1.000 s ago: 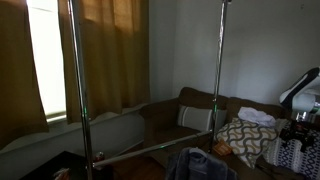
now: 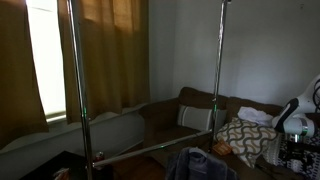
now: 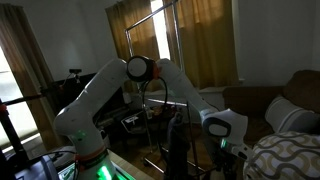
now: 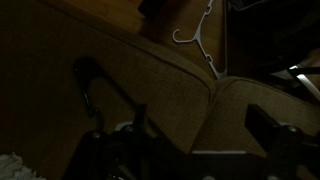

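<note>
My gripper stands open above the brown sofa cushion, its two dark fingers apart at the bottom of the wrist view. A dark hooked thing, perhaps a hanger (image 4: 90, 72), lies on the cushion (image 4: 172, 88) at the left and runs down toward the left finger; its lower part is lost in shadow. On the floor beyond the cushion edge lies a white hanger (image 4: 203, 42). In exterior view 1 the gripper (image 2: 294, 156) is at the right edge, low over the sofa. Nothing shows held.
A metal garment rack (image 2: 217, 80) stands in front of the sofa, with a dark garment (image 2: 198, 163) near its base. A patterned pillow (image 2: 246, 138) and folded white cloth (image 2: 255, 116) are on the sofa. Part of something white and fluffy (image 4: 15, 168) shows at lower left.
My arm and gripper are lower over the right end of the sofa than about a second ago. The rack, pillows and garment look unmoved.
</note>
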